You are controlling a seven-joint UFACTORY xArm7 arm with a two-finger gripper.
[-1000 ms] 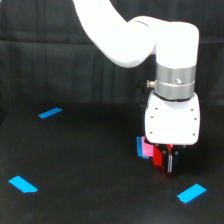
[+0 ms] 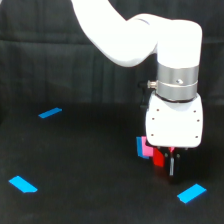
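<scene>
The white arm reaches down on the right side of the camera view, its gripper point(image 2: 172, 160) low over the dark table. Just left of the fingers, and partly behind the hand, is a small cluster of coloured pieces. A red piece point(image 2: 158, 158) is closest to the fingers, a pink piece point(image 2: 147, 148) comes after it, and a blue piece point(image 2: 140, 147) lies at the left end. The dark fingers blend into the background, so whether they are apart or together, or touch the red piece, is unclear.
Flat blue strips mark the dark table: one far left point(image 2: 50, 113), another near left point(image 2: 22, 184), a third near right point(image 2: 191, 193). Open table spreads across the left and middle. A dark curtain hangs behind.
The hand has turned slightly and sits a touch lower than a second ago. The coloured pieces and blue strips look unmoved.
</scene>
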